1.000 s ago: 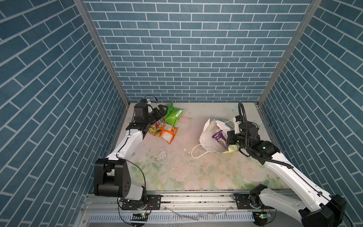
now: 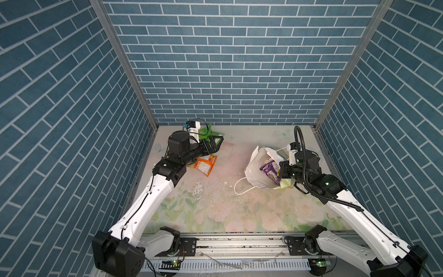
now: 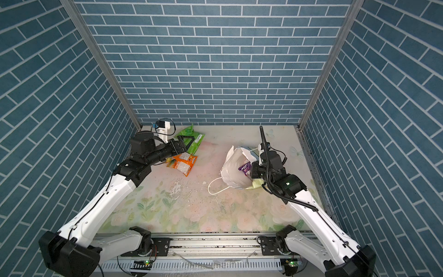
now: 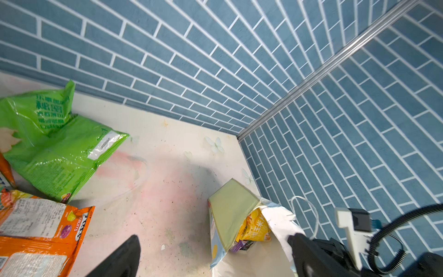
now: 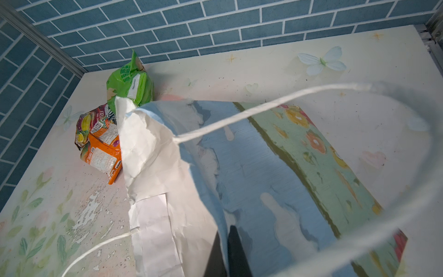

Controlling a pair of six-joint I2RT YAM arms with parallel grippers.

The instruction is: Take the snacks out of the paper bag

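The paper bag (image 2: 251, 171) lies tipped at centre right, mouth toward the left, with a purple snack packet (image 2: 269, 169) showing inside. Deeper in it, the left wrist view shows a yellow-orange packet (image 4: 255, 227). My right gripper is shut with the bag's rim edge running between its fingers. Over on the left, my left gripper (image 3: 184, 144) is open and empty, held above a green snack packet (image 4: 76, 147) and an orange snack packet (image 3: 185, 163). A dark fruit-printed packet (image 5: 94, 121) lies beside those two.
White rope handles (image 2: 244, 185) loop out from the bag's mouth, one lying on the table. Bare tabletop (image 2: 230, 157) stretches between the packets and the bag. Tiled walls close in the back and both sides.
My left arm has swung to the right, its open gripper now further right above the packets. The right gripper and the bag have shifted slightly right.
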